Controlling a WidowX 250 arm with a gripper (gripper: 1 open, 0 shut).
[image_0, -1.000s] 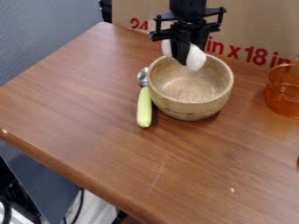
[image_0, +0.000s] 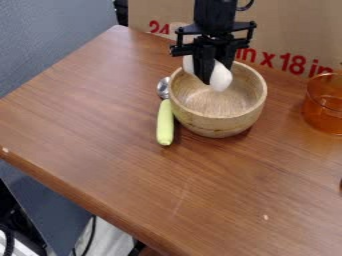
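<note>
My black gripper (image_0: 207, 62) hangs over the back of a light wooden bowl (image_0: 214, 116), with a white oblong object (image_0: 219, 78) at its fingers, low inside or just above the bowl. Whether the fingers are closed on it is hard to tell. A pale green elongated vegetable (image_0: 164, 124) lies left of the bowl, and a metal spoon (image_0: 163, 88) rests just behind that.
An orange translucent container (image_0: 323, 112) stands at the right edge. A cardboard box (image_0: 290, 33) with red lettering backs the table (image_0: 98, 140). The left and front of the tabletop are clear.
The gripper and white object have moved slightly down toward the bowl. The bowl, vegetable and container have stayed put.
</note>
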